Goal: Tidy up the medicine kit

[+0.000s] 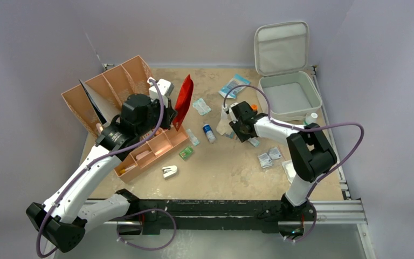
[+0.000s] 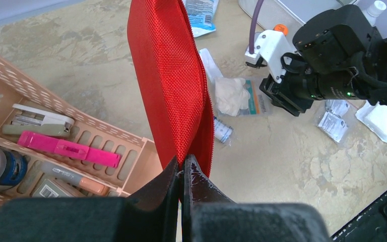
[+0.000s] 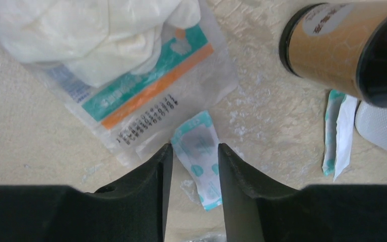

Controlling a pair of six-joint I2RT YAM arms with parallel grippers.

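Note:
A red fabric pouch (image 2: 174, 75) hangs from my left gripper, whose fingers are closed on its lower edge. In the top view the pouch (image 1: 183, 103) is above the peach organizer's right side. My right gripper is part open and low over the table. Between its fingertips, in the right wrist view, lies a small white-and-teal packet (image 3: 200, 151); it looks flat on the table and not gripped. Next to it rests a clear bag (image 3: 201, 75) with white cloth-like contents. The open white case (image 1: 291, 97) stands empty at the back right.
The peach organizer (image 1: 164, 144) holds several items. On the table lie a blue-and-white bottle (image 1: 208, 133), a green box (image 1: 186, 152), a stapler (image 1: 169, 171) and a blue packet (image 1: 234, 85). A brown bottle (image 3: 332, 43) stands close to my right gripper. The front middle of the table is clear.

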